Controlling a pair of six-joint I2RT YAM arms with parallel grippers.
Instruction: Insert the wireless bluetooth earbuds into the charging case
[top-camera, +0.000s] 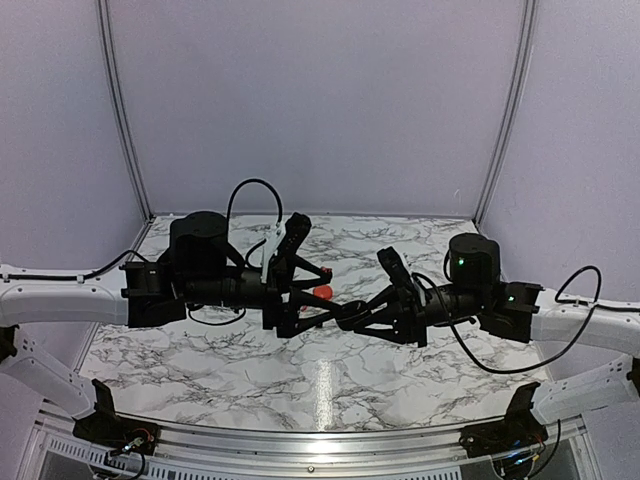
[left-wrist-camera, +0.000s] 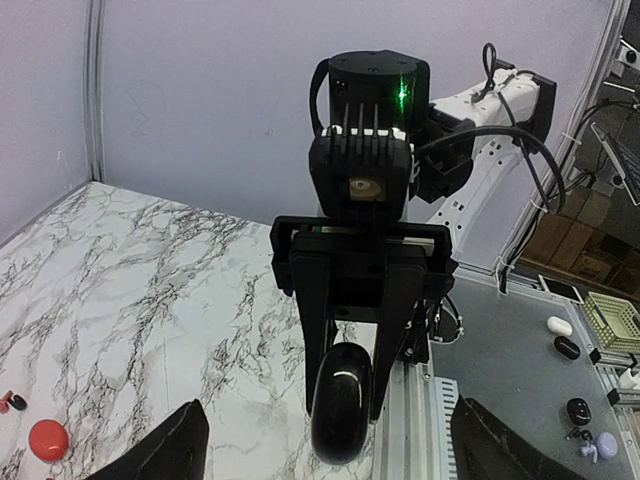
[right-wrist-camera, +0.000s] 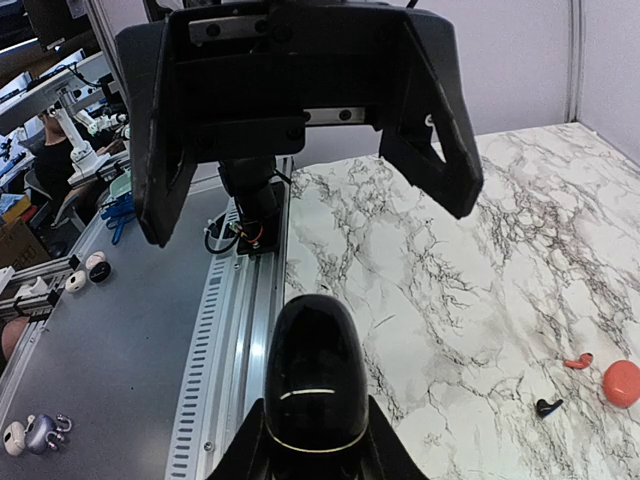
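Note:
A glossy black charging case is held upright in my right gripper (top-camera: 360, 318), its lid shut as far as I can see, with a thin seam line in the right wrist view (right-wrist-camera: 315, 360). My left gripper stands open just left of the case, its fingers either side of it in its wrist view. On the table lie a small black earbud (right-wrist-camera: 548, 406) and a small red piece (right-wrist-camera: 578, 361), near a red ball (right-wrist-camera: 621, 384).
The marble table (top-camera: 220, 370) is otherwise mostly clear. Beyond its edge, a grey surface (right-wrist-camera: 120, 360) with several small cases and earbuds shows in both wrist views.

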